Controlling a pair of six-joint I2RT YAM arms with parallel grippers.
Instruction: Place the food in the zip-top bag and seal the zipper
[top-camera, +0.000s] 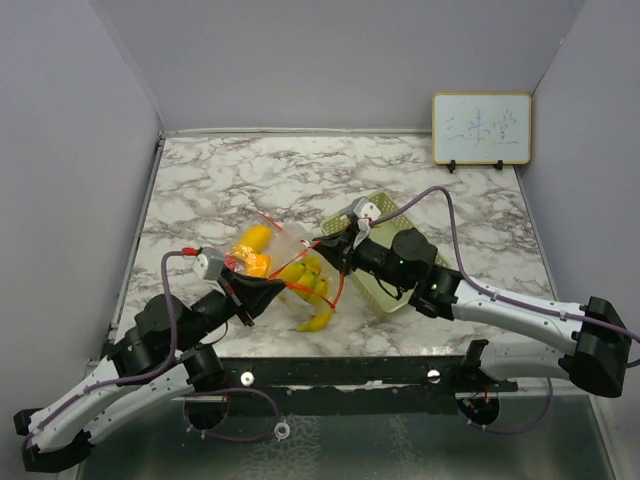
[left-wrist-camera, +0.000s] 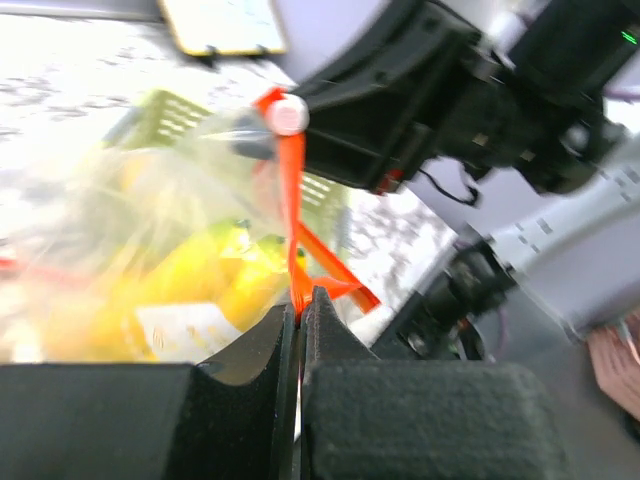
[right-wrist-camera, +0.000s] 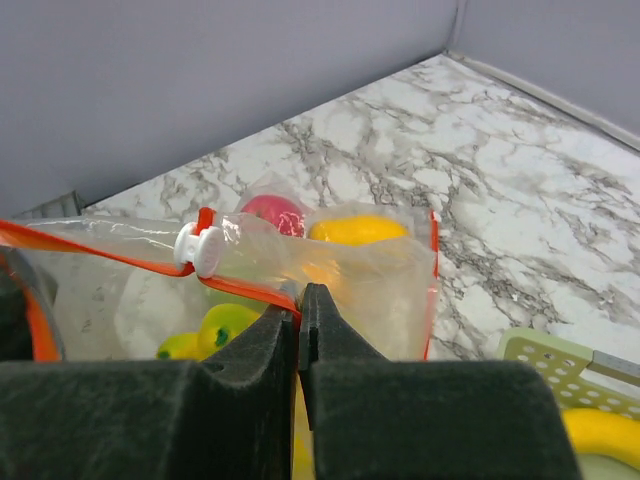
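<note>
The clear bag with orange zip edges (right-wrist-camera: 380, 290) lies with its mouth spread toward the front. Inside shows yellow-green fruit; a yellow mango-like fruit (top-camera: 256, 237), an orange fruit (top-camera: 257, 264) and a red fruit (right-wrist-camera: 275, 212) are in a second clear bag to the left. My left gripper is shut on an orange edge of the mouth. On another stretch of that edge my right gripper is shut. A white zip slider (right-wrist-camera: 207, 250) sits on the edge between the two. A yellow piece (top-camera: 316, 320) lies at the front; whether it is inside the bag I cannot tell.
A green basket (right-wrist-camera: 545, 352) stands right of the bag, partly under my right arm, with a banana (right-wrist-camera: 605, 437) in it. A whiteboard (top-camera: 482, 128) stands at the back right. The marble table is clear behind the bag.
</note>
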